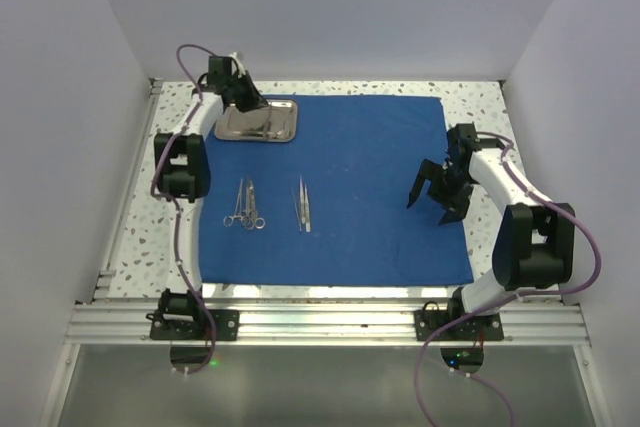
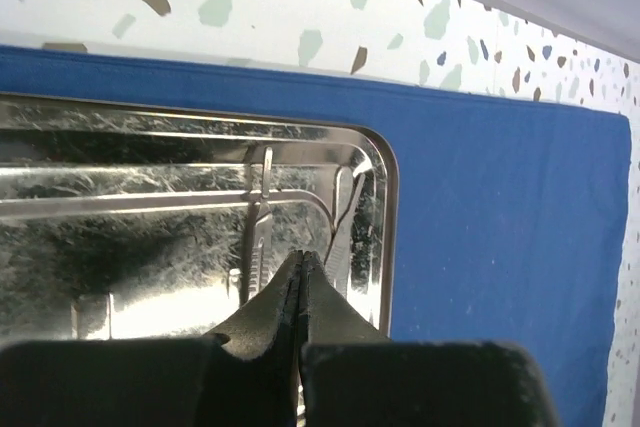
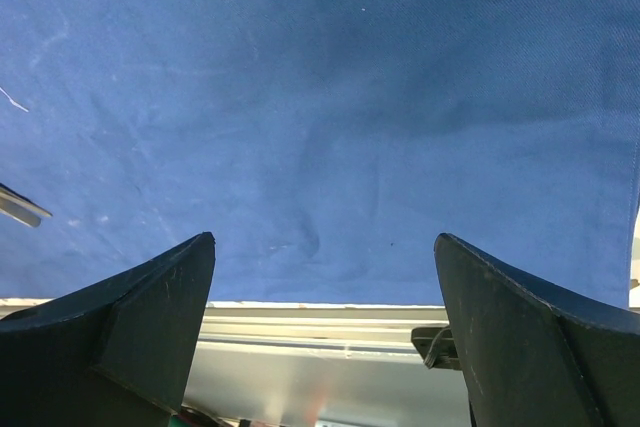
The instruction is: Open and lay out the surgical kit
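The metal tray [image 1: 296,125] lies at the cloth's back left corner. My left gripper [image 1: 263,104] is over it, its fingertips [image 2: 289,292] pressed together with nothing between them in the left wrist view. A thin scalpel handle [image 2: 266,172] lies in the tray just left of those fingertips, outside them. Close to the tray's right wall are more slim metal tools [image 2: 343,247], partly hidden behind the fingers. My right gripper [image 1: 432,201] hangs above the right side of the blue cloth, its fingers [image 3: 150,317] wide apart and empty.
Ring-handled instruments [image 1: 247,209] lie on the left of the blue cloth [image 1: 370,237]. Several slender tools [image 1: 306,209] lie to the right of them. The cloth's middle and back right are bare. A speckled tabletop [image 1: 135,237] borders it.
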